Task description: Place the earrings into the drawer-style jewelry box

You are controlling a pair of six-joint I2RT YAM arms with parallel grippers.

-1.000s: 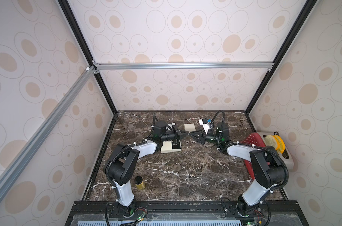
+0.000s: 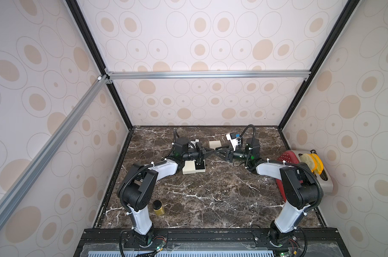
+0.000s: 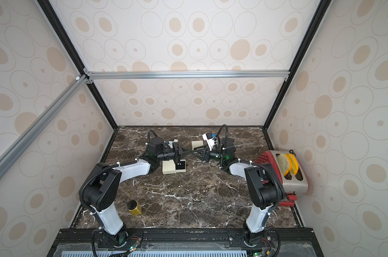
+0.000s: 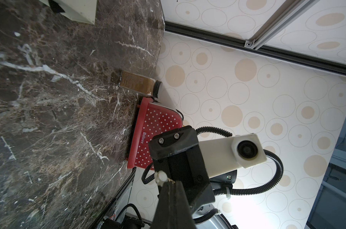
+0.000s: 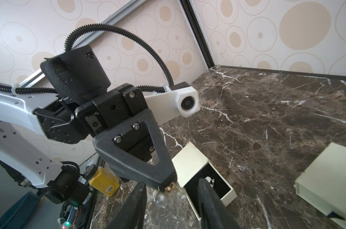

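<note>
An earring (image 5: 169,192), small, gold and pearly, is held in the tips of my shut left gripper, above the open jewelry box (image 5: 190,164), as seen in the right wrist view. The box has a cream part and a black interior (image 5: 218,187) with another small sparkly piece (image 5: 209,181) in it. My right gripper faces the left one with its fingers apart, either side of the earring and nearer the camera; nothing is clearly gripped by it.
A second cream box (image 5: 321,179) lies behind. A red dotted appliance (image 3: 264,158) with yellow items stands at the right, a yellow-brown jar (image 2: 158,209) at the front left. The front middle of the marble surface is clear.
My right gripper and arm have shifted slightly over the last second, close to the left gripper's tips. The left arm looks unchanged.
</note>
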